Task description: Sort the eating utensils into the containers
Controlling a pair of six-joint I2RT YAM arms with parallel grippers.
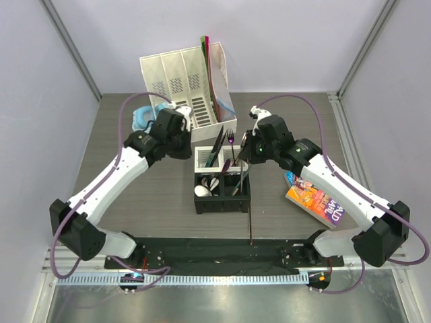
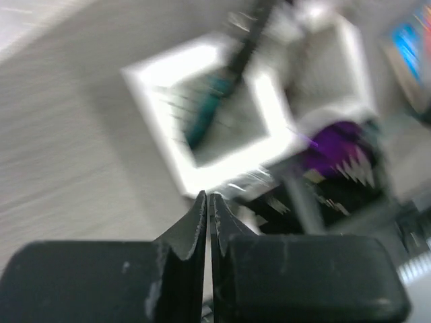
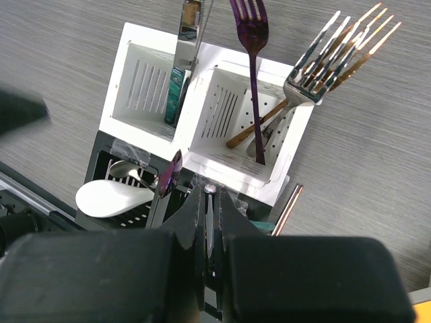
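A white two-part basket [image 1: 196, 161] adjoins a black basket [image 1: 222, 202] at table centre. Knives [image 1: 216, 146] stand in its left part. A purple fork [image 3: 254, 37] and several silver and copper-toned forks [image 3: 306, 87] stand in its right part. The black basket holds a white spoon [image 3: 111, 198], a silver spoon [image 3: 124, 169] and a purple-handled utensil [image 3: 172, 173]. My right gripper is shut on a slim silver utensil [image 3: 210, 222] over the black basket; its lower end is hidden. Left of the white basket, my left gripper is shut, nothing visible between its fingers.
A cream rack [image 1: 172, 74] and light-blue headphones [image 1: 141, 118] stand at the back. Colourful books [image 1: 315, 200] lie on the right. A thin copper-coloured stick [image 1: 250, 225] extends in front of the black basket. The table's left front is bare.
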